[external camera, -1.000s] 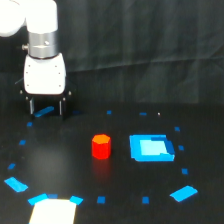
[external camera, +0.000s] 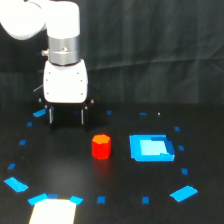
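A red block (external camera: pixel 101 147) with a six-sided outline sits on the dark table near the middle of the view. To its right lies a blue square (external camera: pixel 136 149) with a white patch (external camera: pixel 152 147) inside it. My gripper (external camera: pixel 67 113) hangs to the upper left of the red block, apart from it. Its fingers are dark and hard to make out against the background, but they stand wide apart, with nothing visible between them.
Blue tape strips (external camera: pixel 15 184) and small blue marks are scattered over the dark table. A pale square (external camera: pixel 53 212) is cut off by the bottom edge at the left. No tall obstacle shows between gripper and red block.
My arm and gripper have shifted right and slightly down in the view, closer to the red block. The block and blue square stay where they were.
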